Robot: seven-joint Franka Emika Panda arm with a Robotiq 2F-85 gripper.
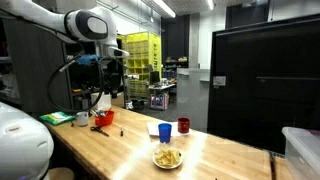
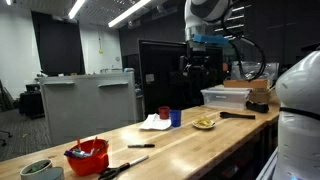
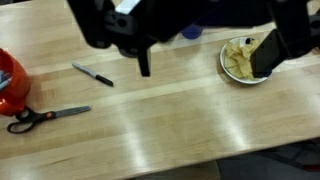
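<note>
My gripper hangs high above the wooden table, its two dark fingers spread wide in the wrist view with nothing visible between them. In exterior view 2 the same gripper (image 2: 185, 66) is well clear of everything below. Yellow chips (image 3: 239, 59) lie on a white plate, partly covered by the right finger in the wrist view. A blue cup (image 1: 165, 132) and a dark red mug (image 1: 183, 125) stand behind the plate. Toward the robot base is a red container (image 2: 87, 159) with items in it.
Black-handled scissors (image 3: 48, 117) lie beside the red container, with a thin dark marker or knife (image 3: 93, 75) nearby. A clear plastic bin (image 2: 227, 97) sits at the table's far end. The middle of the table (image 3: 150, 130) is bare.
</note>
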